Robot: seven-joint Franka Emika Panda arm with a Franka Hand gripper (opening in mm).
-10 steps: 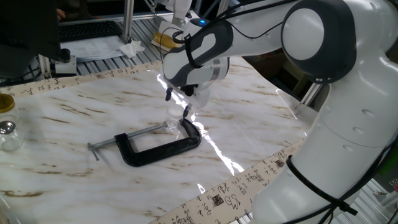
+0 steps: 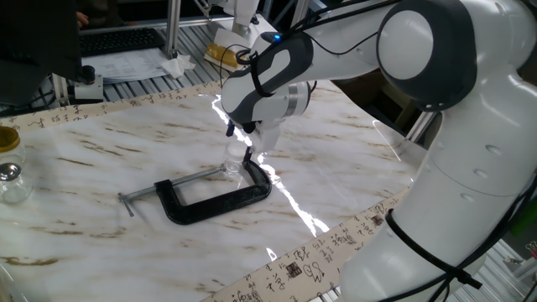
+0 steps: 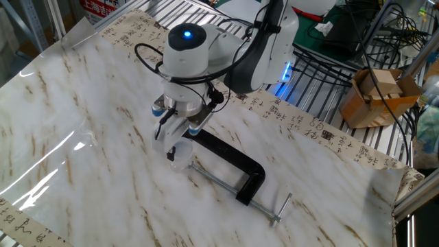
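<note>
A black C-clamp point(image 2: 220, 207) with a silver screw and cross handle lies flat on the marble-patterned table. In exterior view 2 the same clamp point(image 3: 236, 159) spreads to the right of the gripper. A small clear container point(image 2: 234, 157) stands at the clamp's jaw end; its see-through wall point(image 3: 182, 159) is faint in exterior view 2. Pointing down, my gripper point(image 2: 239, 142) is right at the container, its dark fingertips apart. Whether they touch the container or stand clear of it cannot be made out, since the hand partly covers it.
Clear jars, one with a yellow lid point(image 2: 8, 138), stand at the left table edge in exterior view 1. A cardboard box point(image 3: 379, 98) sits off the table at right in exterior view 2. Much of the table point(image 3: 89, 151) is bare.
Over the last second my gripper has come down slightly and turned a little at the clear container. The clamp and jars have stayed put.
</note>
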